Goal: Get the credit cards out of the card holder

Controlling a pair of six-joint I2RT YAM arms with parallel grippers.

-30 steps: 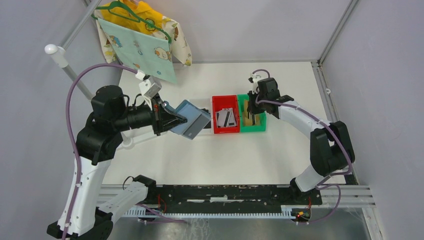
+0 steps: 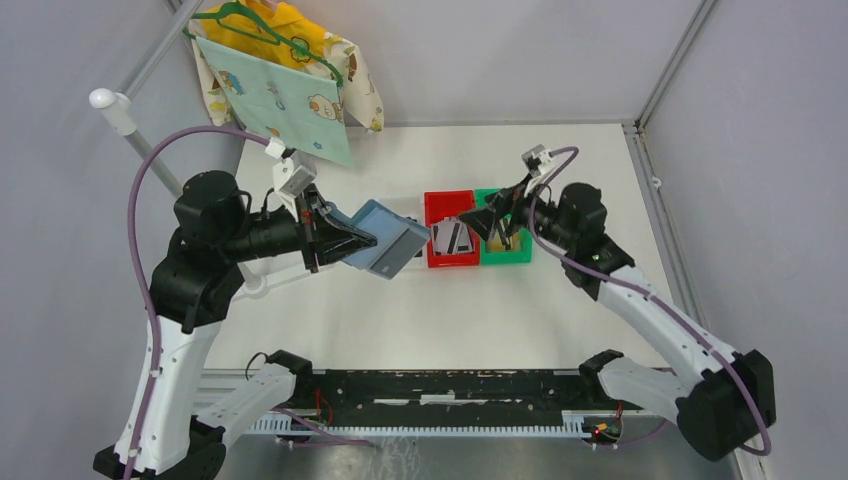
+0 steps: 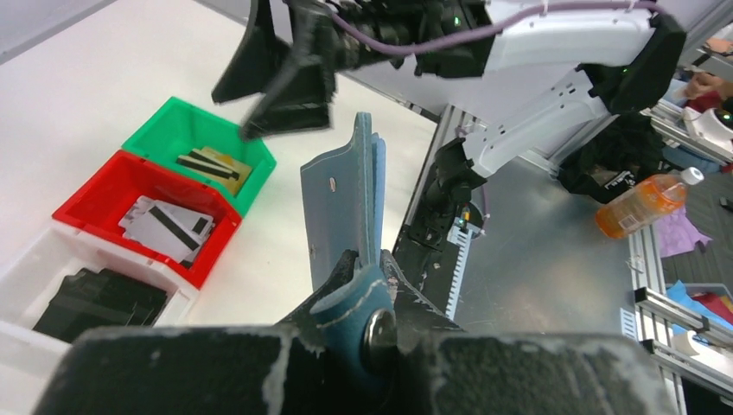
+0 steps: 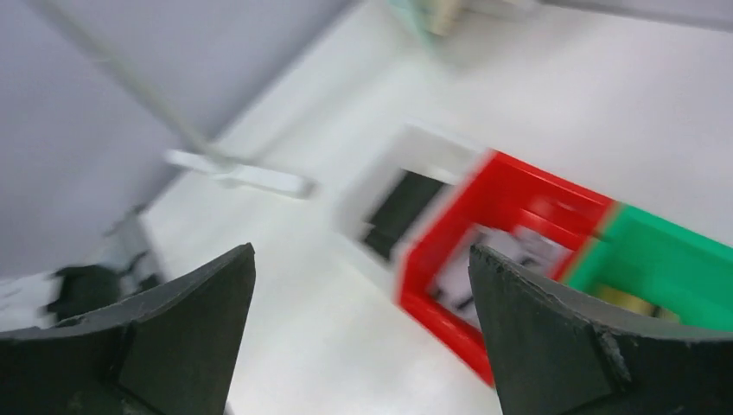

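Observation:
The blue card holder [image 2: 392,240] is held up in the air, my left gripper [image 2: 372,240] shut on its edge. In the left wrist view the holder [image 3: 335,207] stands nearly edge-on, its flap with a metal snap between the fingers; whether cards sit inside cannot be seen. Silver-grey cards [image 3: 168,226] lie in the red bin [image 3: 220,246], gold cards [image 3: 216,166] in the green bin [image 3: 251,194], and black cards [image 3: 102,300] in the white bin [image 3: 181,303]. Over the red and green bins, my right gripper is open with nothing between its fingers.
The three bins stand in a row at mid-table. Clothes on a green hanger [image 2: 240,12] hang from a white rack [image 2: 118,112] at the back left. The table's front [image 2: 450,325] and right side are clear.
My right gripper has risen from the green bin and swung left toward the holder, its arm now reaching from the lower right. The left gripper and holder have barely moved.

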